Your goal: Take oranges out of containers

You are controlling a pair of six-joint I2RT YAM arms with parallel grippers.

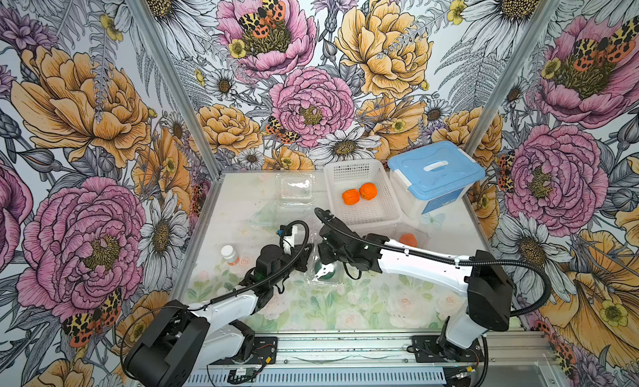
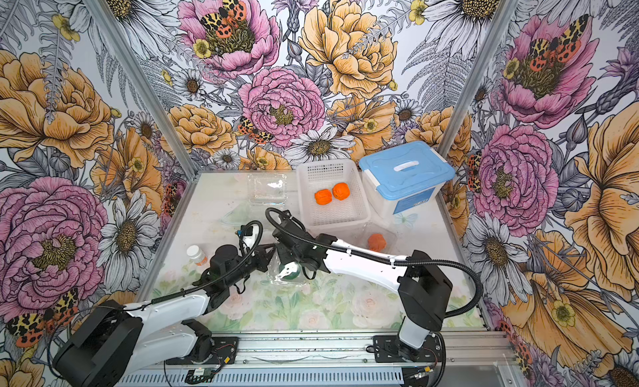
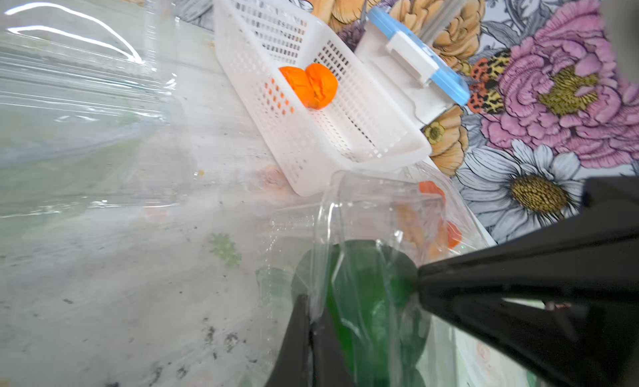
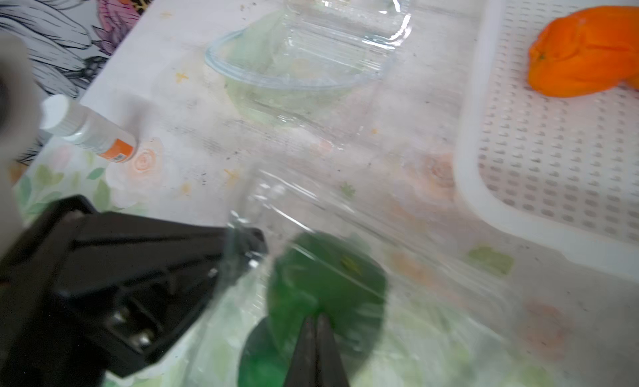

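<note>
A clear plastic container (image 4: 426,280) with a dark green round thing (image 4: 326,293) inside stands at the table's middle, between both arms. My left gripper is shut at its left side, and my right gripper is shut over its back right side. Two oranges (image 1: 359,193) lie in the white perforated basket (image 1: 327,187) behind the arms. Another orange (image 2: 376,242) sits inside a clear container (image 2: 392,235) in front of the basket, partly behind the right arm in the top left view.
An open, empty-looking clear container (image 1: 295,188) lies at the back left. The blue-lidded box (image 1: 436,174) stands to the basket's right. At left is a small white bottle (image 1: 229,254). Bare tabletop (image 1: 372,310) shows at the front, and the two grippers are very close together.
</note>
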